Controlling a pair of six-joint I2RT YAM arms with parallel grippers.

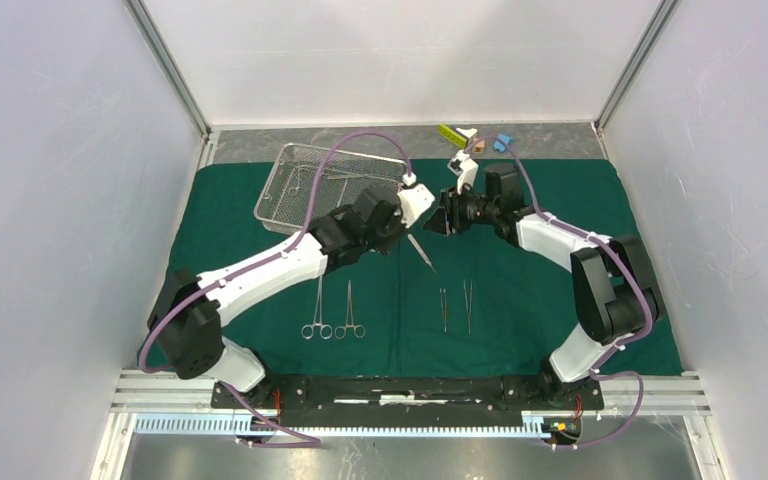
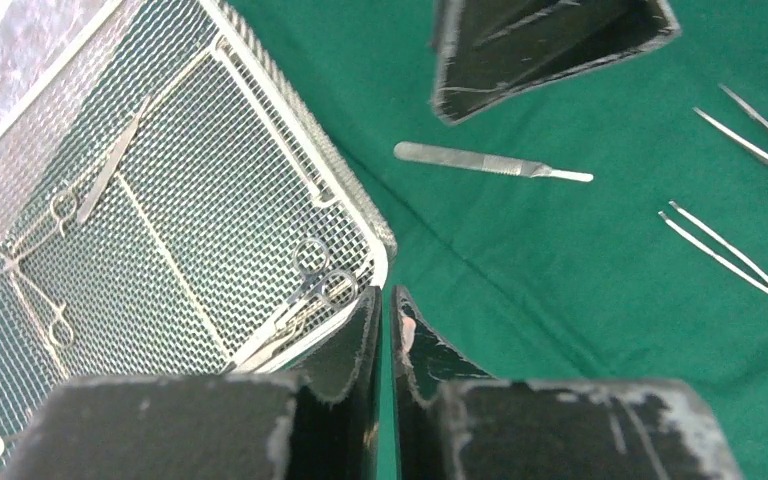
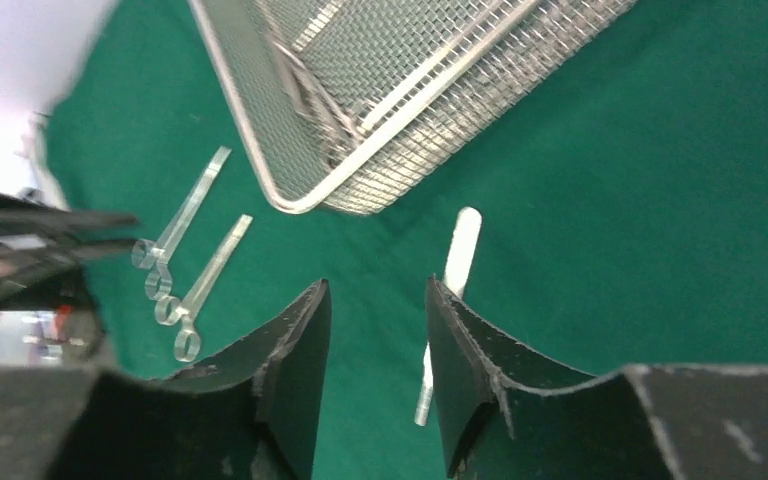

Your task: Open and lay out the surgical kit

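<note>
A scalpel handle (image 1: pixel 421 252) (image 2: pixel 490 162) (image 3: pixel 462 250) lies flat on the green cloth, apart from both grippers. My right gripper (image 1: pixel 438 220) stands open above it, and the handle shows on the cloth beyond the right finger. Beside the basket's near corner my left gripper is open by only a narrow gap, empty. The mesh basket (image 1: pixel 270 200) holds several instruments, among them ringed scissors (image 2: pixel 290 310). Two ringed clamps (image 1: pixel 318 310) (image 1: pixel 349 308) are laid in front, with two tweezers (image 1: pixel 444 310) (image 1: pixel 468 306) to their right.
Yellow and blue items (image 1: pixel 452 135) (image 1: pixel 502 142) sit on the grey strip at the back. Walls enclose both sides. Bare cloth (image 1: pixel 550 310) is free at the front right. The two grippers are close together near the basket's right side.
</note>
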